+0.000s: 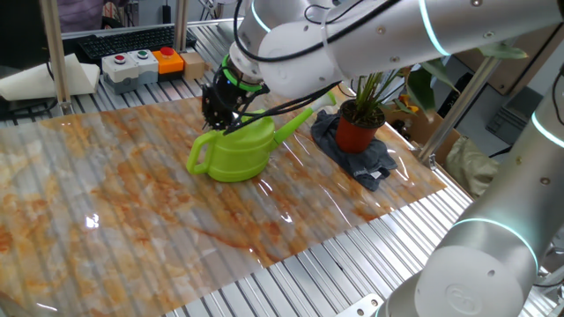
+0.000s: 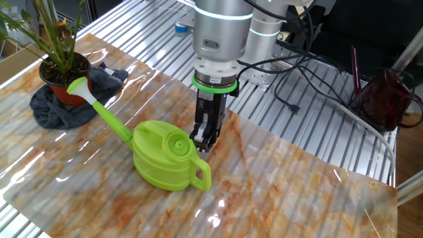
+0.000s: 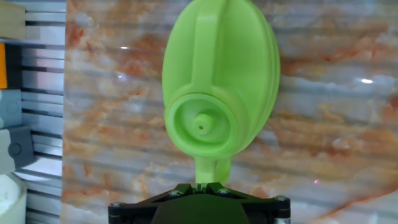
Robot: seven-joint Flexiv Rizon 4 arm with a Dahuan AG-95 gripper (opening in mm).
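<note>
A lime-green watering can [image 1: 242, 151] stands upright on the marbled sheet, its spout toward the potted plant. My gripper [image 2: 202, 147] hangs pointing down near the can's handle end, on the side toward the arm's base. In the wrist view, the can [image 3: 249, 68] lies ahead of the gripper, with its round filler opening facing the camera. The handle runs down toward the fingertips and is partly hidden behind them. The fingertips look closed together, with nothing visible between them. Its loop handle [image 2: 206, 173] appears free of the fingers in exterior view 2.
A potted plant [image 1: 355, 134] sits on a dark cloth [image 1: 374, 164] beyond the spout. Button boxes [image 1: 129, 72] stand at the back edge. A dark red jug [image 2: 386, 99] is off to the far right. The marbled sheet [image 1: 97, 211] is bare on the handle side.
</note>
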